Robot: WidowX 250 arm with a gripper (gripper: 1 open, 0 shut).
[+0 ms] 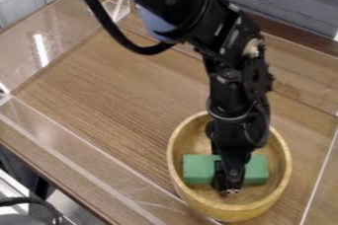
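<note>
The black gripper (228,178) reaches down from the top of the view into a yellow bowl (191,191) at the lower right. A green block (199,168) lies inside the bowl, and the gripper is shut on it near its middle, covering that part. The block's two ends show either side of the fingers.
The wooden table (113,91) is bare to the left and behind the bowl. Clear tape or edging runs along its left side, with a dark cable at the lower left. A raised wooden edge crosses the back right.
</note>
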